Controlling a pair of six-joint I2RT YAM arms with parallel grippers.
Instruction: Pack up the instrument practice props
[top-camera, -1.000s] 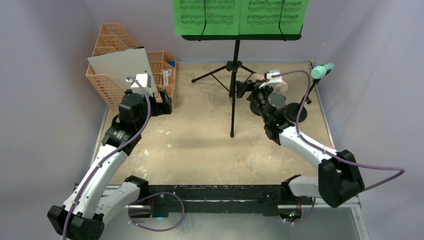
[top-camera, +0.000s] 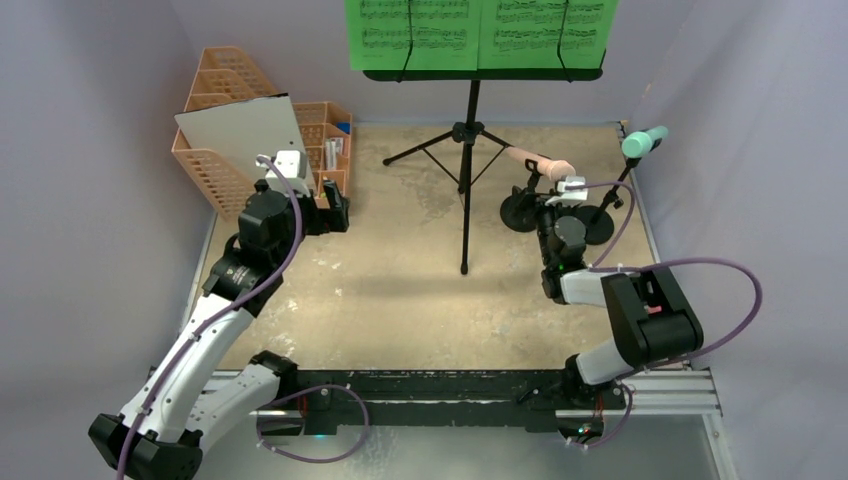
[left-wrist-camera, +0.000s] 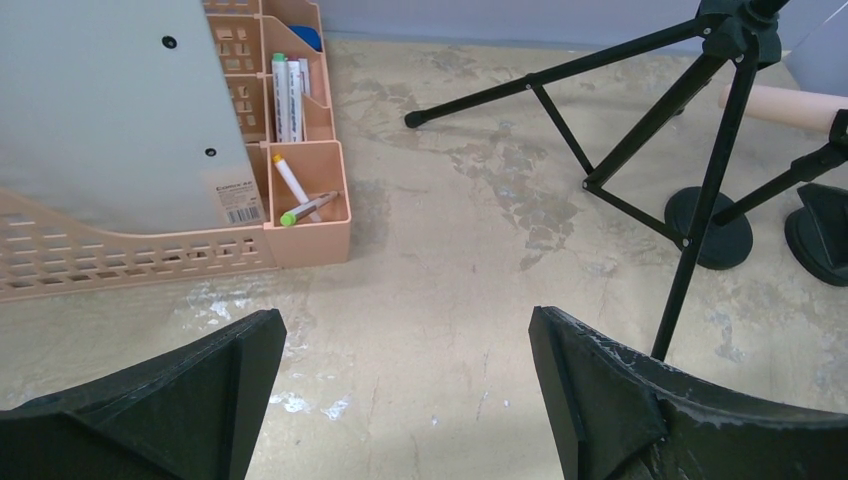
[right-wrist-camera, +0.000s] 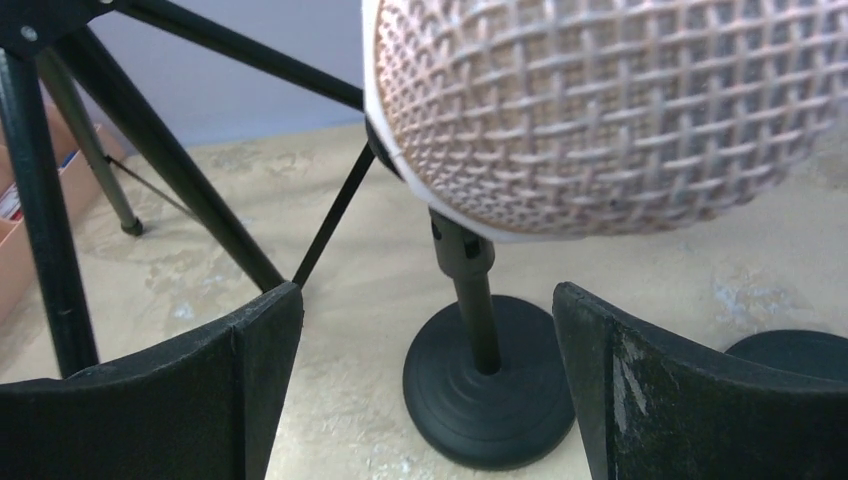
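Observation:
The peach microphone (top-camera: 558, 170) rests on a black stand with a round base (right-wrist-camera: 487, 420). Its mesh head (right-wrist-camera: 600, 110) fills the top of the right wrist view. My right gripper is open, low in front of that stand, fingers apart and nothing held. A mint microphone (top-camera: 640, 143) sits on a second stand with its base (top-camera: 598, 226) close by. My left gripper stands open and empty, in front of the peach organizer (left-wrist-camera: 305, 250). A white board (left-wrist-camera: 110, 120) leans in the organizer, beside compartments holding markers (left-wrist-camera: 290, 95).
A black music stand (top-camera: 467, 170) bearing green sheet music (top-camera: 413, 30) spreads its legs in the middle, close left of the microphone stands. A pink object (top-camera: 653, 310) shows partly behind the right arm. Front and centre of the table are otherwise bare.
My right gripper moved rightward from near the music stand, and its elbow has since swung inward and up, covering most of the pink object. The left arm has barely shifted.

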